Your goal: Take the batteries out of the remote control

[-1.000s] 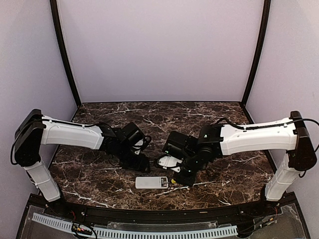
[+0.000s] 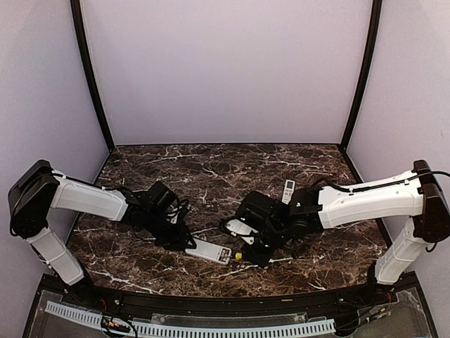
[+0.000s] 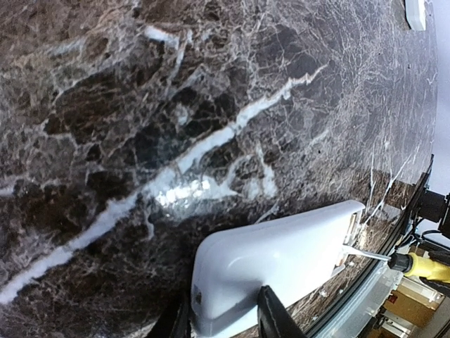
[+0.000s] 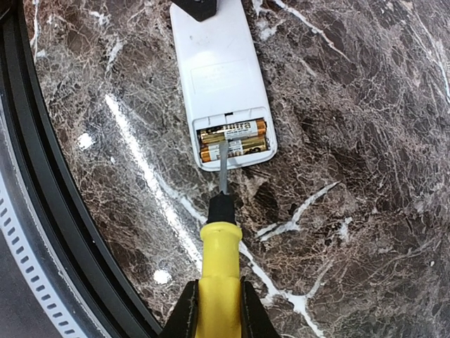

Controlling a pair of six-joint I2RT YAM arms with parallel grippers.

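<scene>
A white remote control (image 2: 208, 251) lies face down, its battery bay open toward my right arm. Two batteries (image 4: 232, 129) lie side by side in the bay in the right wrist view. My right gripper is shut on a yellow-handled screwdriver (image 4: 220, 246), whose metal tip reaches over the batteries; whether it is wedged under one cannot be told. At the remote's far end is my left gripper, its fingers apart at the white casing (image 3: 281, 253); a dark fingertip (image 4: 198, 7) shows over that end.
A small white device with a dark display (image 2: 288, 190) lies farther back, partly behind my right arm. The table's front edge and a slotted white strip (image 2: 225, 330) run close in front. The marble table's back half (image 2: 218, 165) is otherwise clear.
My left gripper has come down and leftward to the remote's end. The remote has shifted slightly left and turned, its battery end now nearer the front. The screwdriver has moved slightly left.
</scene>
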